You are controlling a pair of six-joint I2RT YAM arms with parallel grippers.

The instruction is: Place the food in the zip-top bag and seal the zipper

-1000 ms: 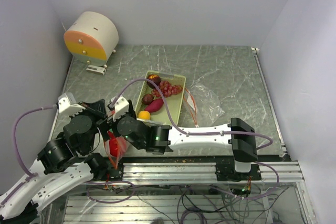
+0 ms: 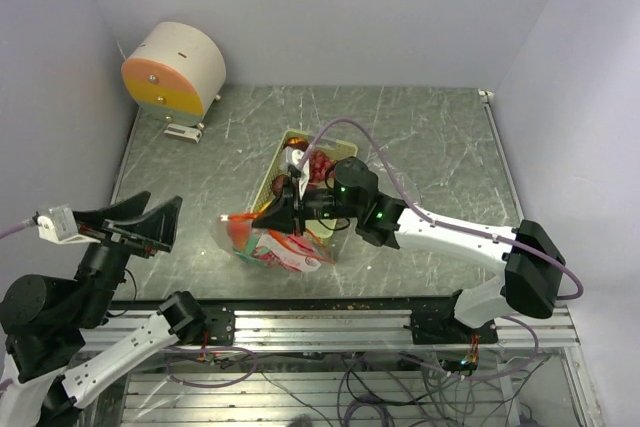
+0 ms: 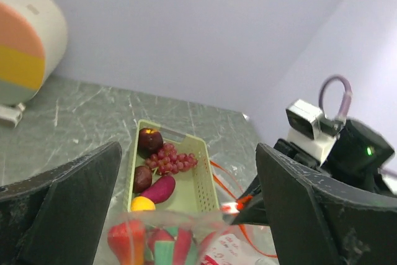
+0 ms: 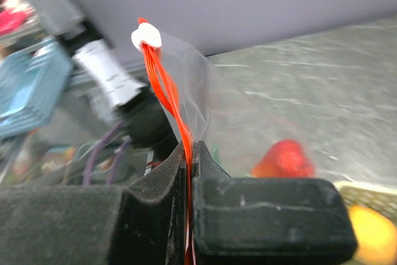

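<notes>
My right gripper (image 2: 268, 217) is shut on the orange zipper edge (image 4: 162, 88) of a clear bag (image 4: 229, 116) at the front of the table; red and green items show inside, among them a red pepper (image 3: 127, 243). My left gripper (image 2: 145, 222) stands open at the left, apart from the bag, nothing between its fingers. Behind the bag sits a pale green basket (image 3: 200, 153) holding grapes (image 3: 167, 159), dark round fruits (image 3: 142, 179), a purple eggplant (image 3: 160, 188) and a yellow fruit (image 3: 141, 205).
A white rounded box (image 2: 175, 67) with coloured drawers stands at the back left. Grey walls enclose the table. The back and right of the worktop (image 2: 430, 127) are largely clear. A metal rail (image 2: 310, 327) runs along the front.
My left gripper has opened and moved left, away from the bag. My right gripper has moved right with the bag's edge, over the basket's front.
</notes>
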